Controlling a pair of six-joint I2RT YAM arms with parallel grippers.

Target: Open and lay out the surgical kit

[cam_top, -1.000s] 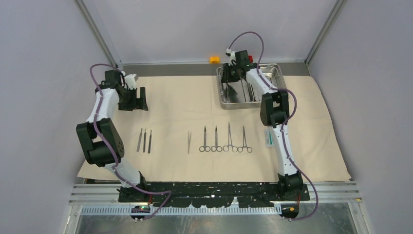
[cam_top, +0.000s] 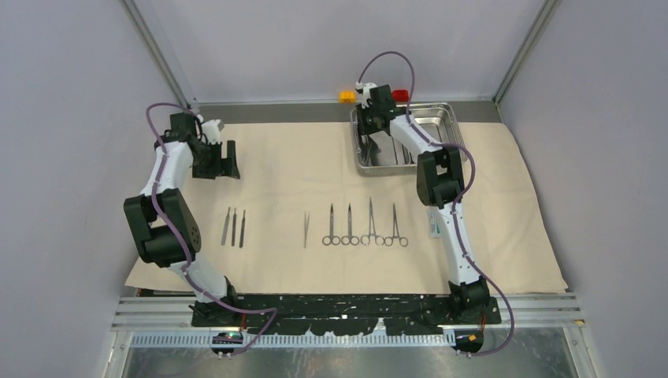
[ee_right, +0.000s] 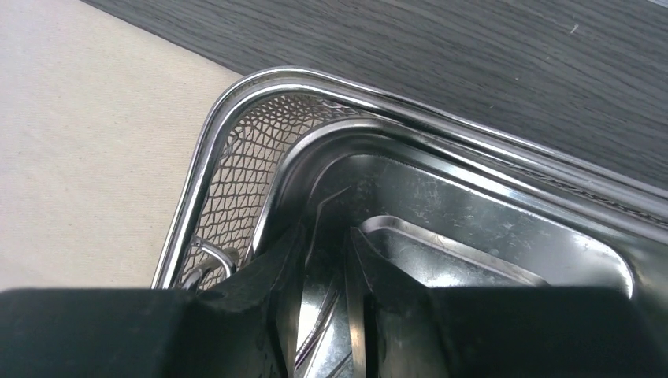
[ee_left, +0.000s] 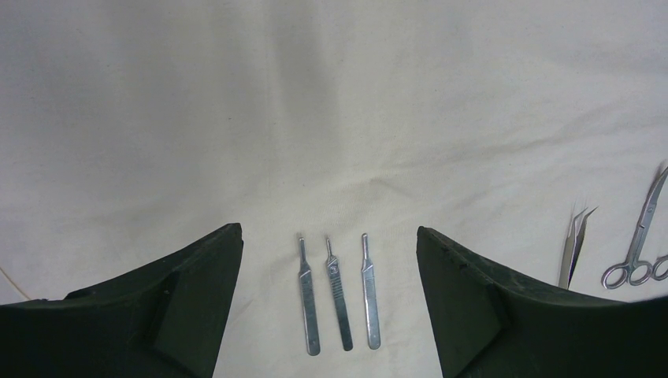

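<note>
Over the left end of the metal tray (cam_top: 378,170), my right gripper points down with its fingers part open. A thin instrument with a bent tip (ee_right: 318,224) shows in the gap between them; I see no finger closed on it. More slim tools (cam_top: 395,150) lie in the tray. My left gripper stands wide open and empty above the cloth. Laid out on the cloth are three scalpel handles (ee_left: 337,295), tweezers (cam_top: 306,229), two scissors (cam_top: 332,228) and two clamp-like tools with ring handles (cam_top: 372,224).
A mesh basket wall (ee_right: 240,165) lines the tray's outside. A small pale-blue packet (cam_top: 434,223) lies partly under the right arm. Behind the tray are a yellow block (cam_top: 347,97) and a red one (cam_top: 400,95). The cloth's middle (cam_top: 291,165), behind the laid-out tools, is bare.
My right gripper has moved left along the tray toward its left wall. The left arm and the laid-out tools have stayed still.
</note>
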